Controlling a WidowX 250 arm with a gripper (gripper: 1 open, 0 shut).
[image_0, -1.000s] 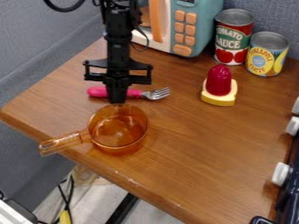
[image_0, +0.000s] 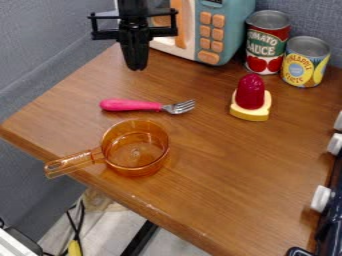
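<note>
My black gripper (image_0: 136, 55) is raised at the top left, in front of the toy microwave; whether its fingers are open or shut is unclear. Below it, a pink-handled fork (image_0: 131, 105) lies flat on the wooden table (image_0: 227, 200). An orange translucent pan (image_0: 135, 150) stands nearer the front, its handle pointing left.
A teal microwave (image_0: 211, 25), two cans, tomato (image_0: 266, 45) and yellow (image_0: 303, 65), stand at the back. A red object on a yellow base (image_0: 250, 98) is right of centre. A dark appliance (image_0: 327, 210) borders the right edge.
My gripper has moved up and back, away from above the pan and fork. The fork and pan look unmoved.
</note>
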